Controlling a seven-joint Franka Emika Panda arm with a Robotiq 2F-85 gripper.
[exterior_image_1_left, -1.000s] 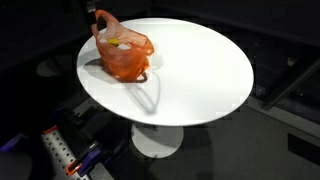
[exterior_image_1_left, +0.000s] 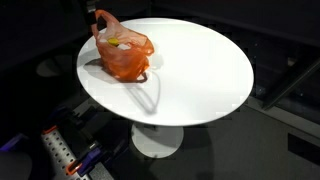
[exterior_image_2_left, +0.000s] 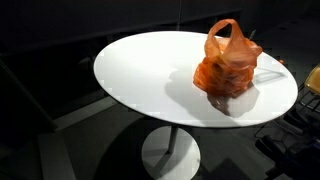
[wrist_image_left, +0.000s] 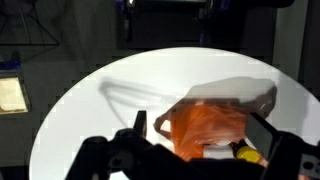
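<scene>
An orange plastic bag (exterior_image_1_left: 124, 60) stands upright near one edge of the white round table (exterior_image_1_left: 195, 75), its handle loop raised. Something yellow shows in its mouth in exterior view 1. Exterior view 2 has the same bag (exterior_image_2_left: 226, 70) toward the table's right side. From above, the wrist view shows the bag (wrist_image_left: 205, 125) beneath my gripper, with a yellow item (wrist_image_left: 246, 152) at its lower right. The fingers are wide apart and nothing is held between them. Most of the arm is out of sight in both exterior views.
Much of the tabletop (exterior_image_2_left: 150, 75) is bare, apart from the bag and its shadow. A single white pedestal (exterior_image_1_left: 157, 138) carries the table above a dark floor. Cables and dark equipment (exterior_image_1_left: 70, 155) lie at the lower left in exterior view 1.
</scene>
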